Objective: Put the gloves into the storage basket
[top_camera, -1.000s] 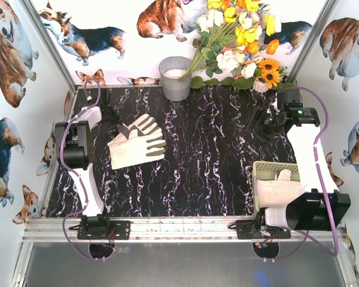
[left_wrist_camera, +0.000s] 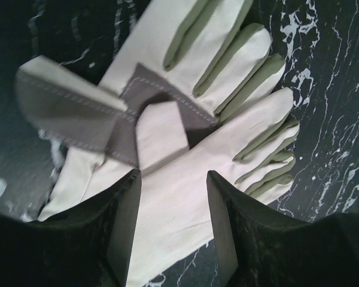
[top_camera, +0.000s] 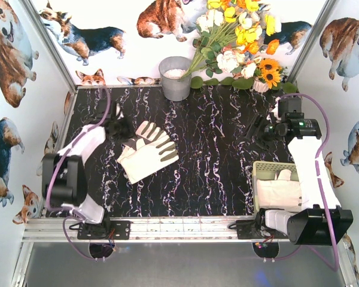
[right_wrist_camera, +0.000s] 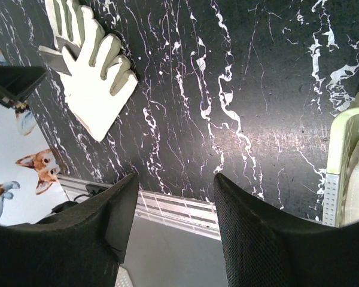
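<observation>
A pile of white gloves with olive-grey fingers (top_camera: 149, 161) lies on the left half of the dark marble table, also in the left wrist view (left_wrist_camera: 173, 197). My left gripper (top_camera: 125, 128) hangs at the pile's upper-left side; in its wrist view the fingers stand apart over the gloves with nothing held. My right gripper (top_camera: 257, 134) is open over the right of the table, above and behind the storage basket (top_camera: 257, 167), which holds a white glove (top_camera: 275, 194). The right wrist view shows the basket's rim (right_wrist_camera: 334, 173) at right.
A grey bucket (top_camera: 173, 89) and a bunch of flowers (top_camera: 245, 30) stand at the back. Corgi-printed walls enclose the table. The middle of the table is clear.
The left arm has moved right from the table's left edge; the gloves have shifted right and toward the front. The right arm has moved slightly.
</observation>
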